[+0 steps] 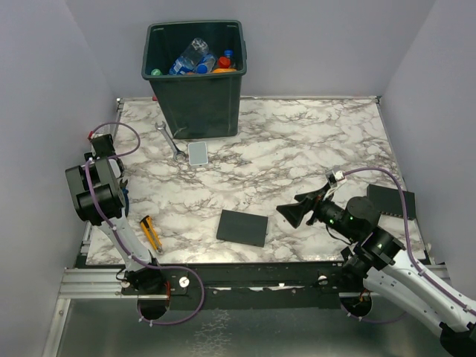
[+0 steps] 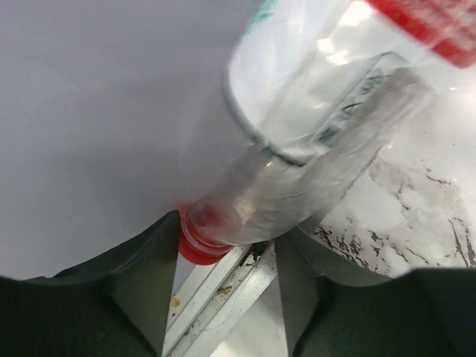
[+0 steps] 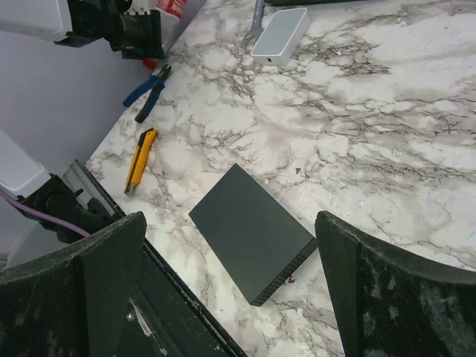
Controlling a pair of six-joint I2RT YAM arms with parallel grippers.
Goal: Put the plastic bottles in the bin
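A clear plastic bottle [image 2: 275,126] with a red label and red cap fills much of the left wrist view, close by the grey side wall. Its red cap [image 2: 195,249] lies between the fingers of my left gripper. Those fingers stand part open, with a gap showing at the right of the cap. In the top view my left gripper [image 1: 102,143] is at the far left edge of the table and hides most of the bottle. The dark green bin [image 1: 201,108] stands at the back, with several bottles [image 1: 195,56] inside. Over the front right, my right gripper [image 1: 311,199] is open and empty.
On the marble table lie a wrench [image 1: 171,141], a white box [image 1: 198,153], a yellow cutter [image 1: 151,233], blue pliers [image 3: 149,93] and a dark flat box [image 1: 242,227]. Another dark box [image 1: 390,201] lies at the right edge. The table's centre and back right are clear.
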